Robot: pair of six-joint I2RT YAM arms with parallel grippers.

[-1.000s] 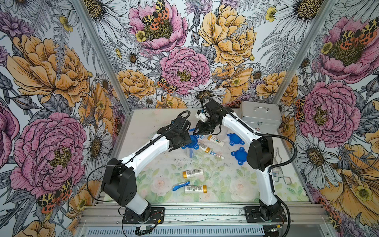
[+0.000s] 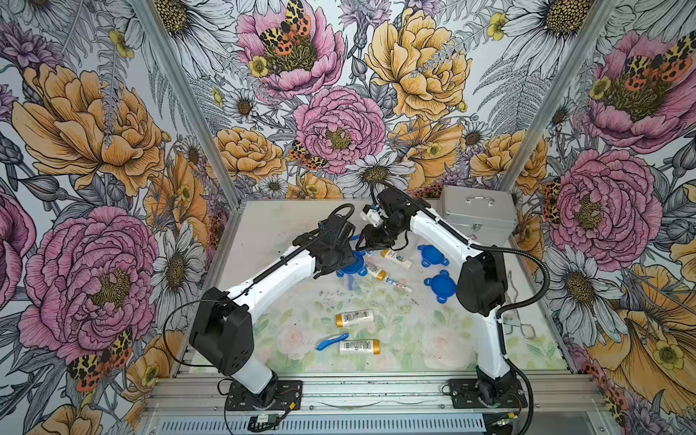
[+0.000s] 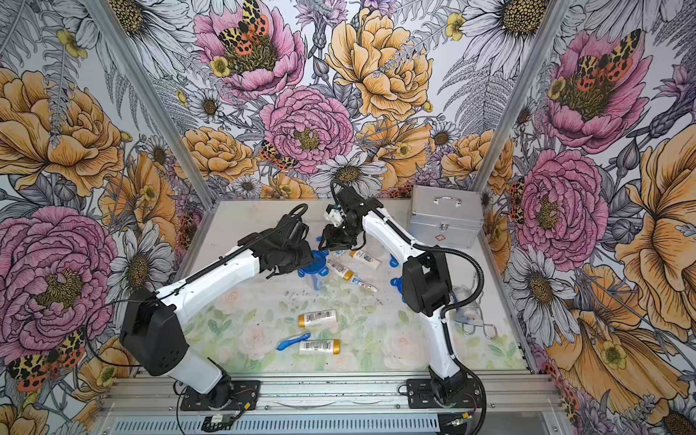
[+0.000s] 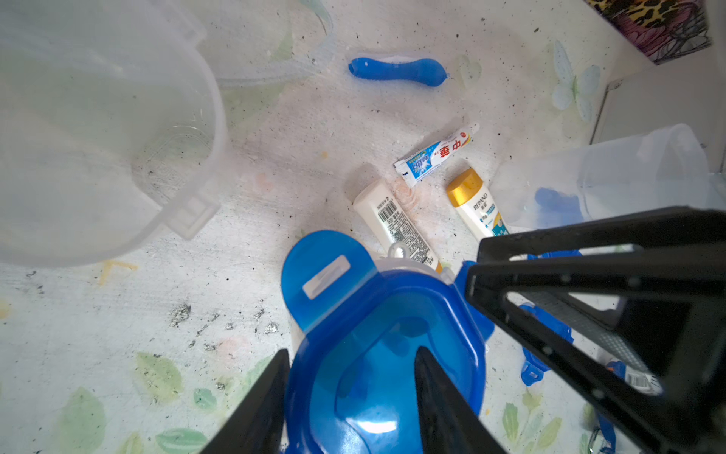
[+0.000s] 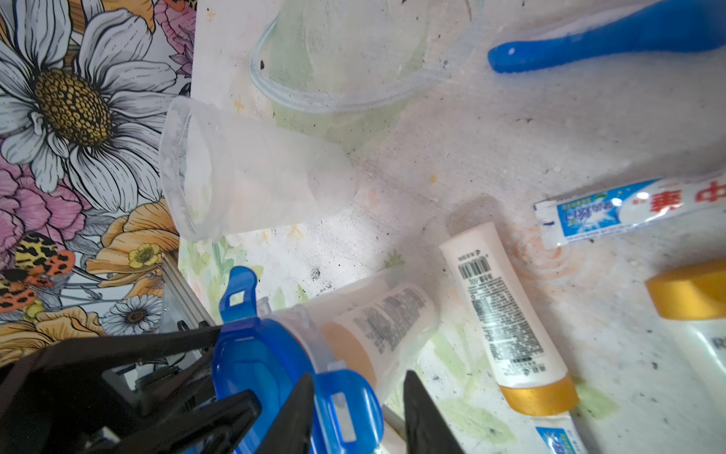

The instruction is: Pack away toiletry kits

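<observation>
My grippers meet over the table's middle at a clear container with a blue lid, a bottle inside it in the right wrist view. My left gripper has its fingertips either side of the lid's rim; my right gripper is at a lid tab. Whether either grips is unclear. Around them lie a white bottle (image 5: 503, 325), a toothpaste tube (image 4: 435, 155), a gold-capped bottle (image 4: 476, 208), a blue handled item (image 4: 397, 70) and clear cups (image 5: 257, 174).
A metal case (image 2: 478, 214) stands at the back right. Blue lids (image 2: 440, 286) lie right of middle. Bottles (image 2: 355, 346) and a blue item (image 2: 331, 342) lie at the front. Scissors (image 2: 522, 327) lie at the right edge.
Both arms have shifted slightly, with the wrists staying together over the blue-lidded container. The items on the table have not visibly moved.
</observation>
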